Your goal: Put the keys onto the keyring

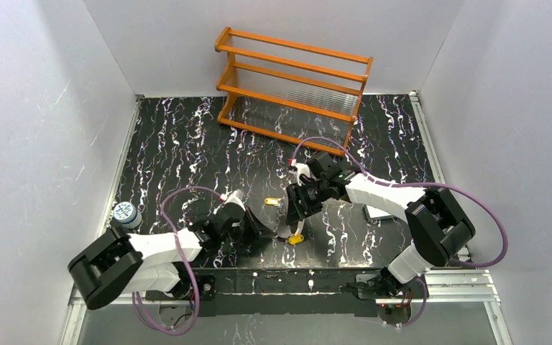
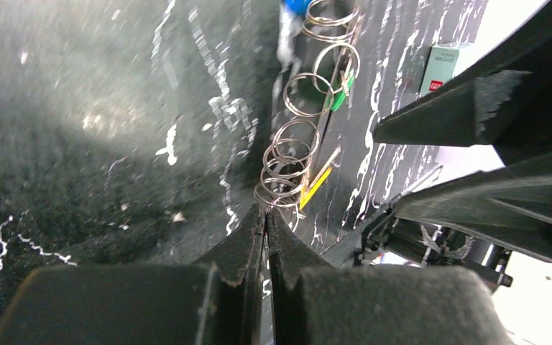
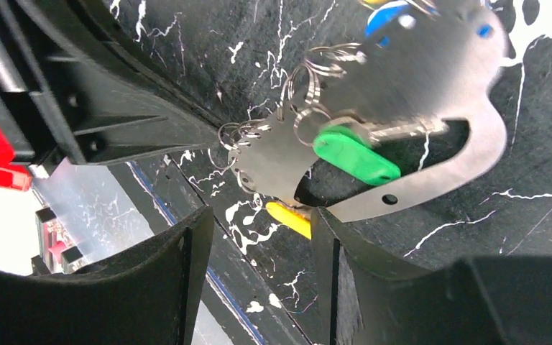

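A grey metal plate with several wire rings (image 2: 285, 162) along its edge stands tilted, nearly edge-on in the left wrist view. Green (image 3: 356, 156), yellow (image 3: 290, 218) and blue (image 3: 386, 17) key tags are around it; part of the plate is blurred. My left gripper has its fingers closed, its tips touching the end ring, which appears pinched between them. Part open, my right gripper is beside the plate's lower edge; the yellow tag shows beyond the gap, and nothing is clearly clamped.
A wooden rack (image 1: 287, 136) stands at the back. A round white-and-blue item (image 1: 126, 213) sits at the far left, and a white item (image 1: 378, 213) lies under the right arm. The back left of the dark marbled table is clear.
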